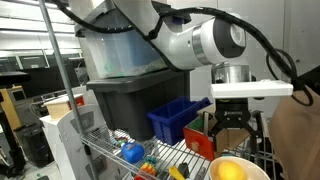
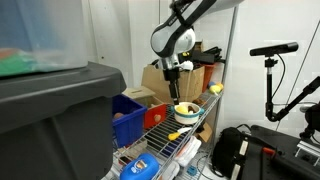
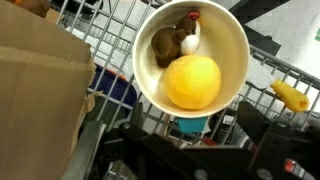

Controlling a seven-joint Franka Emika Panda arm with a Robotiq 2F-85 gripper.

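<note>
My gripper hangs fingers-down above a white bowl, fingers apart and nothing between them. A round orange-yellow thing lies in the bowl, beside a brown toy with a white patch and a red tip. Seen from the wrist, the bowl is just ahead of my fingers and not between them. In exterior view 2 the bowl stands on the wire rack below the gripper.
A blue bin and a red box stand behind on the rack. A cardboard box rises close beside the bowl. A yellow object lies on its other side. Large dark totes stand farther along.
</note>
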